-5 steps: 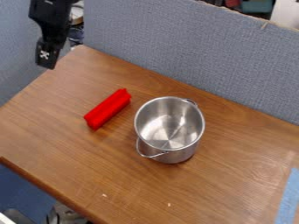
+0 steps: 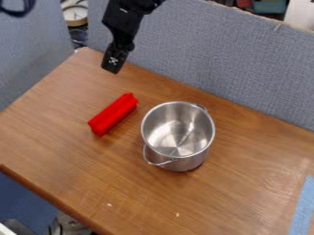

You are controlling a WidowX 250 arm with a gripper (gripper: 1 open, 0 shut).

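A red bar (image 2: pixel 113 114) lies on its side on the wooden table, left of centre. Right of it stands a steel pot (image 2: pixel 178 138), upright and empty, with a thin handle. My black gripper (image 2: pixel 113 61) hangs at the top, above the back part of the table, straight up in view from the red bar, holding nothing; it is open.
Grey padded walls (image 2: pixel 221 64) border the back and left of the wooden table (image 2: pixel 123 184). The front and right of the table are clear. A light blue strip (image 2: pixel 300 207) is at the right edge.
My gripper has moved right from the upper left corner to above the table's back area. The red bar and pot are where they were.
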